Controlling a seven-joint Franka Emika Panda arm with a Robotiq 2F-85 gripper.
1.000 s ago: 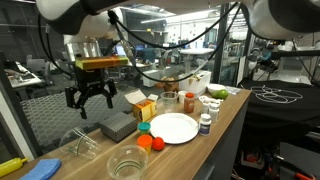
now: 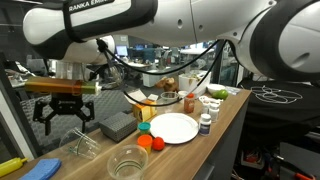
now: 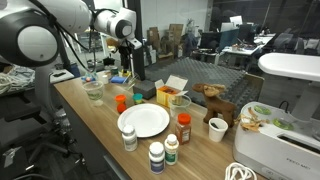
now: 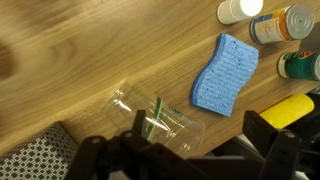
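A clear glass (image 2: pixel 80 146) lies on its side on the wooden table, towards the left end. In the wrist view the same glass (image 4: pixel 152 122) shows below the middle, partly covered by the left finger. My gripper (image 2: pixel 67 122) hangs above and slightly left of it, pointing down. The two dark fingers (image 4: pixel 138 143) stand wide apart, so the gripper is open and holds nothing. A blue sponge (image 4: pixel 225 75) lies on the table beside the glass.
Near the sponge is a yellow object (image 4: pixel 288 110), with several cans and bottles at the wrist view's upper right. A dark grey box (image 2: pixel 118 125) stands right of the glass. An upright clear container (image 2: pixel 127 162), a red tomato (image 2: pixel 158 144) and a white plate (image 2: pixel 174 128) occupy the middle.
My gripper has moved left and down, from above the grey box to above the lying glass. It has stayed open. The objects on the table have not moved.
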